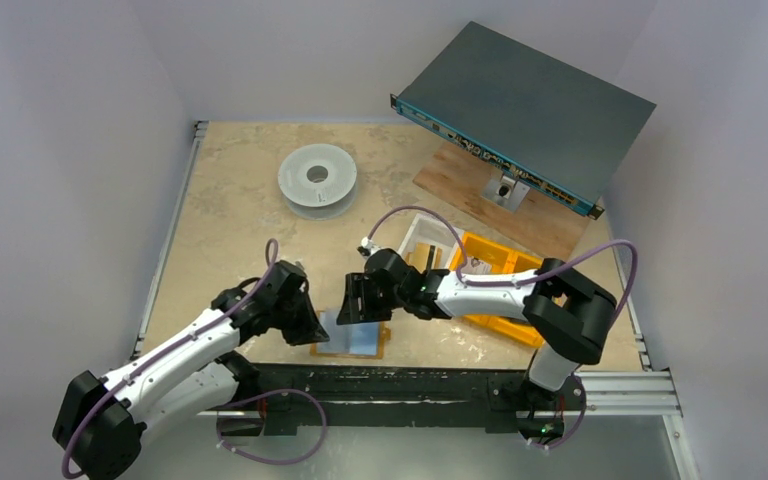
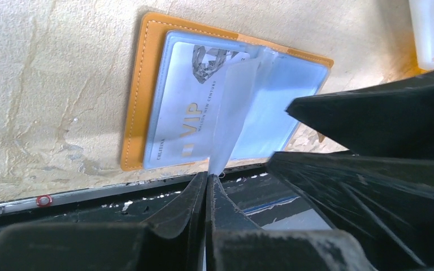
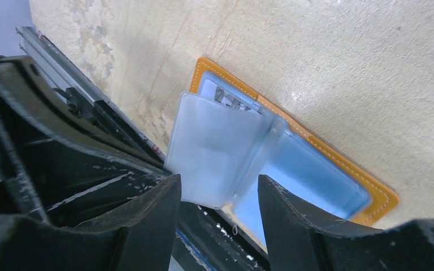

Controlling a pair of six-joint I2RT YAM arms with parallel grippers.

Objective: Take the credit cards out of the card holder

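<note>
An open tan card holder with clear blue plastic sleeves lies at the table's front edge. A white VIP card shows in its left part in the left wrist view. My left gripper is shut at the lower edge of a raised translucent sleeve flap, whose tip meets its fingertips. My right gripper is open above the holder, its fingers either side of the sleeves, nothing held between them.
An orange tray and white tray sit right behind the right arm. A white spool stands at the back, beside open table. A dark rack unit overhangs the back right.
</note>
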